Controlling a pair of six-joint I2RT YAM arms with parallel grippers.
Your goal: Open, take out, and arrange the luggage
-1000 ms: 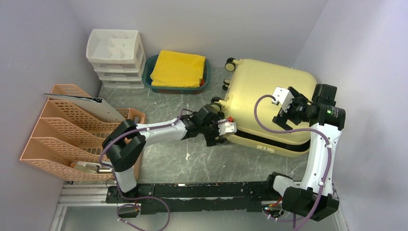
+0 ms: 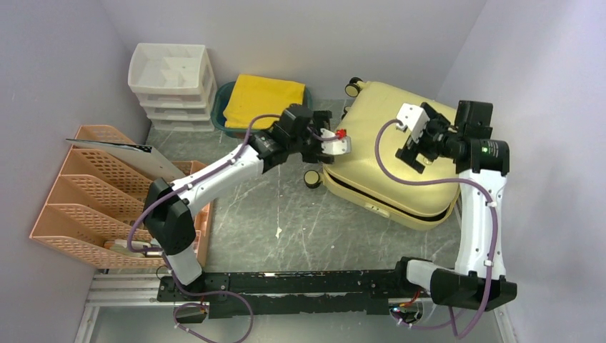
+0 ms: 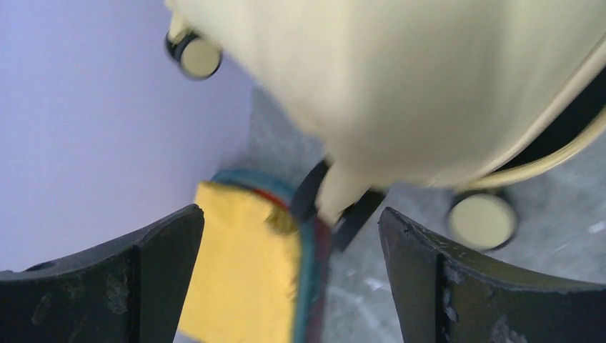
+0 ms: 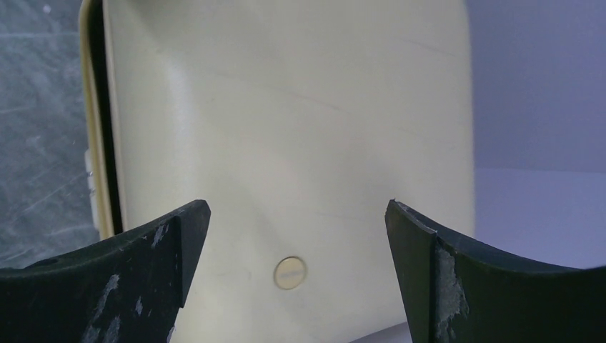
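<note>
A pale yellow suitcase (image 2: 357,153) lies flat and askew at the right of the floor, a dark gap running along its front edge. Its wheels (image 2: 312,179) point left. At its left end my left gripper (image 2: 323,140) is open; in the left wrist view a wheel mount (image 3: 341,191) shows blurred beyond the fingers, nothing gripped. Over the lid hovers my right gripper (image 2: 421,143), also open. Between its fingers the right wrist view shows only the smooth lid (image 4: 286,157) with a small round badge (image 4: 290,273).
A teal basket (image 2: 221,111) holding a folded yellow cloth (image 2: 263,100) stands at the back, beside white drawers (image 2: 171,75). At left is an orange divided rack (image 2: 64,229). Grey floor (image 2: 286,236) in the front middle is clear. A wall borders the suitcase's right side.
My left gripper moved back along the suitcase's left end. The suitcase turned, its front left corner shifting left and its back wheels shifting away. The front gap looks narrower. My right gripper moved slightly left.
</note>
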